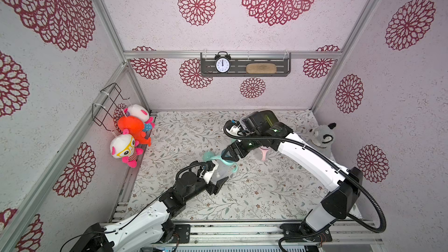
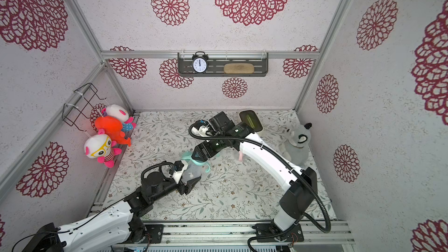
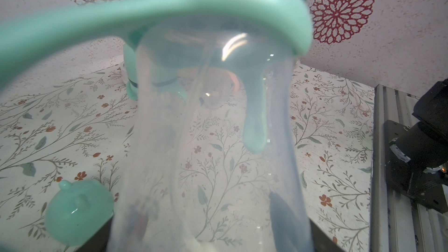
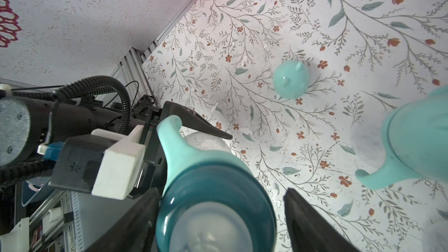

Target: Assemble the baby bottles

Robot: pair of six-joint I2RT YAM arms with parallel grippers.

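A clear bottle (image 3: 219, 158) with a mint handle collar (image 3: 224, 0) is held upright over the table, my left gripper (image 1: 218, 178) shut on its body. A dark teal ring with a pale centre (image 4: 214, 210) sits on top of the bottle. Around that ring, the fingers of my right gripper stand apart, with a visible gap on the right side; my right gripper is open. A round mint cap (image 4: 291, 79) with small ears lies on the table beyond the bottle. Whether the ring is seated tightly cannot be seen.
Another mint-topped bottle (image 4: 420, 135) stands on the table near the right arm. A pink-handled bottle (image 2: 241, 153) is partly hidden behind that arm. A dark tray (image 2: 251, 120) lies at the back, and a grey plush (image 2: 296, 144) sits at the right edge.
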